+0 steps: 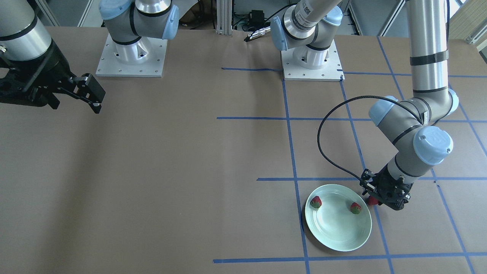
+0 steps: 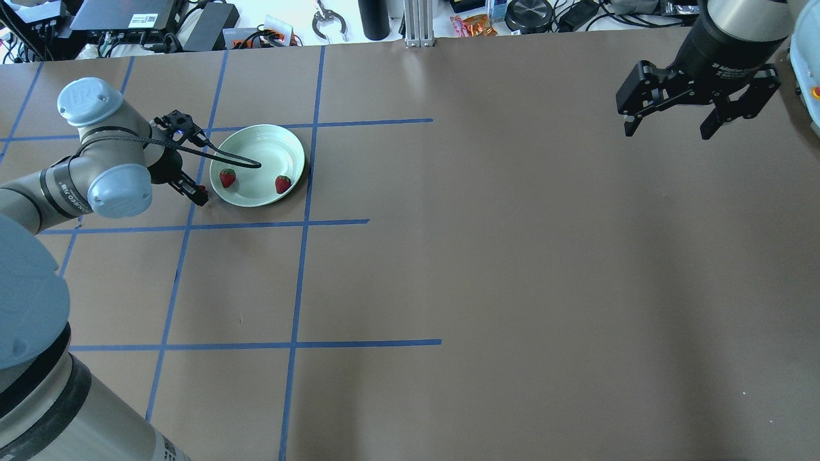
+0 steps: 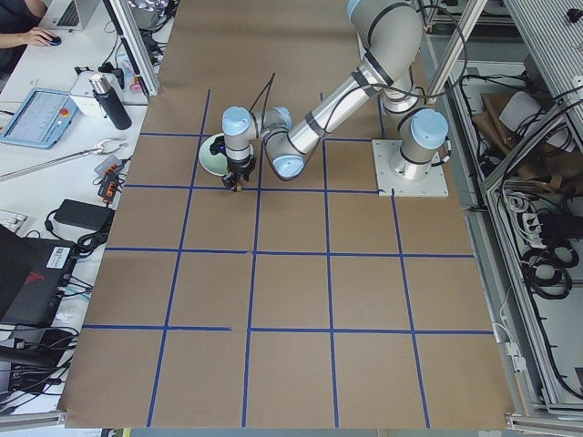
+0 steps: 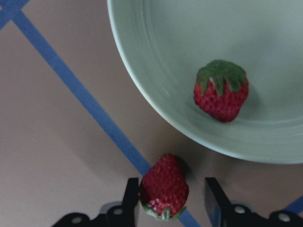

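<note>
A pale green plate (image 1: pixel 338 228) holds two strawberries, one (image 1: pixel 315 201) on the left and one (image 4: pixel 220 94) nearer my gripper. A third strawberry (image 4: pixel 163 187) lies on the table just outside the plate rim. My gripper is low over it, fingertips apart on either side, the left finger very near or against the berry and a gap to the right finger. In the front view it is partly hidden behind my gripper.
Blue tape lines grid the table (image 2: pixel 500 269). A second black gripper (image 2: pixel 699 100) hangs at the other side, and other arm bases stand at the back. The middle of the table is clear.
</note>
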